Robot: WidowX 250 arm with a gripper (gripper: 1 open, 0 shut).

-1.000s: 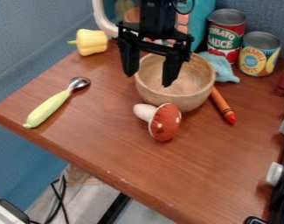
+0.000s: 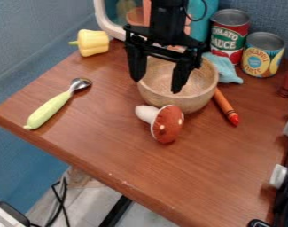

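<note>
My black gripper [image 2: 157, 75] hangs over a light wooden bowl [image 2: 182, 102], its two fingers apart, reaching down at the bowl's rim and inside; nothing shows between them. In front of the bowl lies a red-capped toy mushroom [image 2: 167, 124] with a white stem. An orange crayon [image 2: 225, 107] lies to the right of the bowl, with a light blue cloth [image 2: 224, 66] behind it.
A green-handled scoop [image 2: 49, 108] and a yellow pepper-like toy [image 2: 91, 42] lie on the left. Two cans [image 2: 262, 58] stand at the back right. The table's front left [image 2: 98, 142] is clear.
The gripper has moved slightly right and shifted over the bowl compared with a second ago. The objects on the table look unchanged.
</note>
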